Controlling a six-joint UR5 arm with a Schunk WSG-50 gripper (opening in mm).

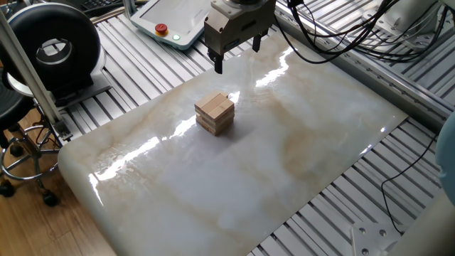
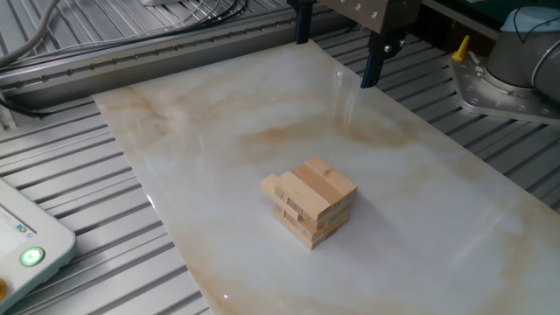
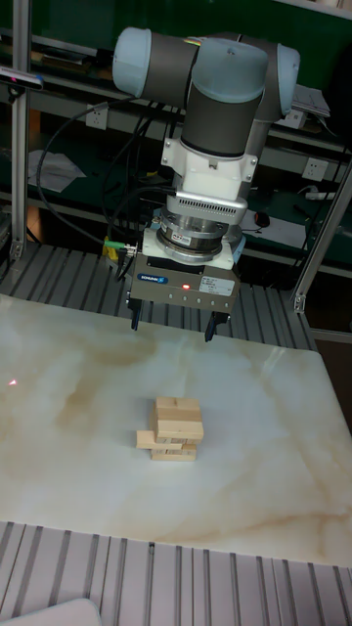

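A small stack of pale wooden blocks (image 1: 215, 112) stands on a glossy marble-patterned sheet. In the second exterior view, one block (image 2: 270, 185) juts out from the side of the stack (image 2: 317, 199); the third view shows that same block (image 3: 144, 439) sticking out on the left of the stack (image 3: 178, 423). Above the sheet and apart from the stack hangs my gripper (image 3: 172, 322), its two dark fingers wide apart. In the second view the gripper (image 2: 334, 61) is at the top edge, with nothing between its fingers. The first view shows the gripper (image 1: 238, 57) beyond the blocks.
The marble-patterned sheet (image 1: 284, 185) is otherwise bare around the stack. A control tablet (image 1: 170, 21) with a red stop button (image 1: 161, 29) lies at one side on the slatted table. Cables (image 1: 341, 35) hang near the arm. A black round seat (image 1: 57, 50) is at the left.
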